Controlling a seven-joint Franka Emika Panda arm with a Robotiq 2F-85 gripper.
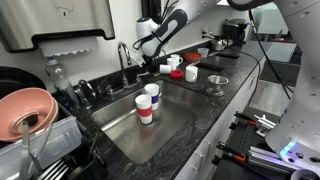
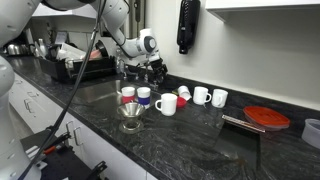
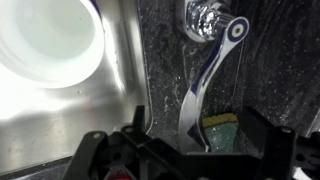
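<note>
In the wrist view my gripper is open, its black fingers apart at the bottom of the picture. Ahead of and partly between them lies the long curved lever of the tap, apparently untouched. Its chrome base stands at the top of that view. Beside the lever rests a green and yellow sponge, partly hidden by a finger. From outside, the gripper hangs low over the back edge of the sink, beyond the tall tap. No object shows held.
A white round vessel sits to the left of the lever. Two cups stand side by side in the sink. White mugs, a metal bowl and a red lid occupy the counter. The near counter is largely clear.
</note>
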